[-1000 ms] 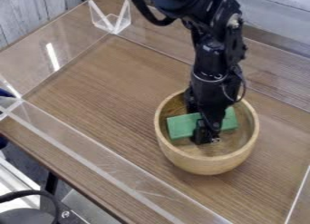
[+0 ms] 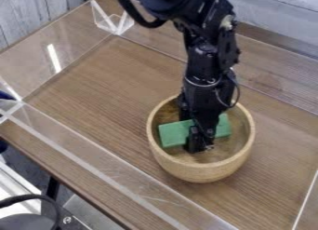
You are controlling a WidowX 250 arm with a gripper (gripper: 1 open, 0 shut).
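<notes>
A round wooden bowl (image 2: 230,157) stands right of the table's middle. In it lies a green block (image 2: 174,133), partly covered by my black gripper (image 2: 199,133), which reaches down from the top into the bowl. The gripper is shut on the green block, though its fingertips are hard to make out against the dark body.
The wooden table (image 2: 87,94) is clear to the left of the bowl, with clear plastic panels near its edges. A white wall runs along the back. A black cable curves at the bottom left, off the table.
The gripper, green block and bowl have moved a little to the left; the block sits nearer the bowl's left side.
</notes>
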